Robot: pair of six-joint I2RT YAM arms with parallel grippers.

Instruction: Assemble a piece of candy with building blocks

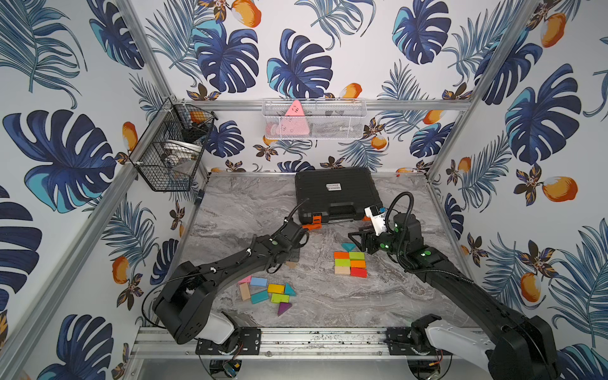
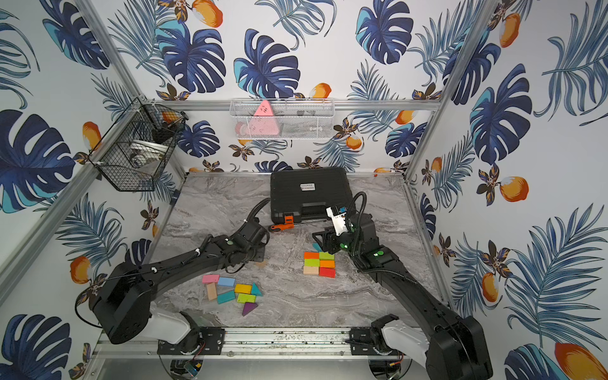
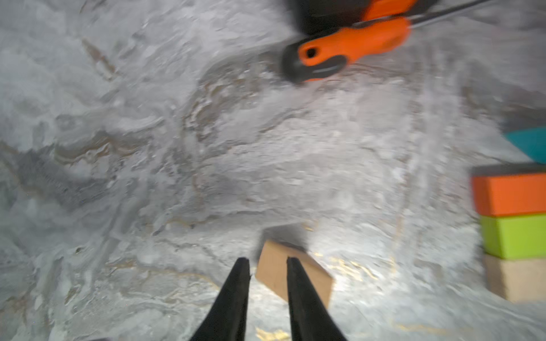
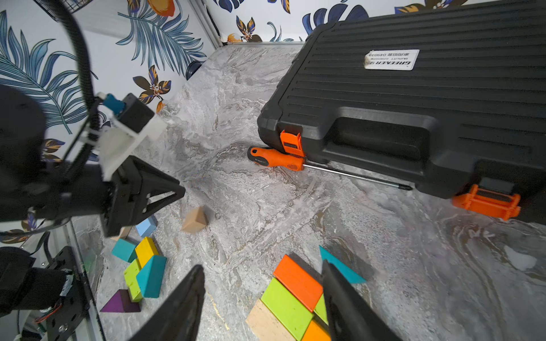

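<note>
A tan wedge block (image 3: 281,267) is below my left gripper's (image 3: 268,262) narrowed fingertips, and the gripper is empty over the middle of the table. The same block (image 4: 195,220) shows below the left fingers in the right wrist view. To the right lies a two-column stack of flat blocks (image 1: 349,264) in orange, green, yellow, beige and red. A teal triangle (image 4: 343,266) points towards its far edge. Right above that triangle, my right gripper stands open, nothing visible between its fingers; its fingertips reach over the stack's far end.
Loose blocks, among them a yellow block (image 1: 276,288) and a purple triangle (image 1: 284,308), lie at the front left. A black case (image 1: 335,193) fills the back, with an orange screwdriver (image 4: 277,159) before it. Bare table separates the loose blocks from the stack.
</note>
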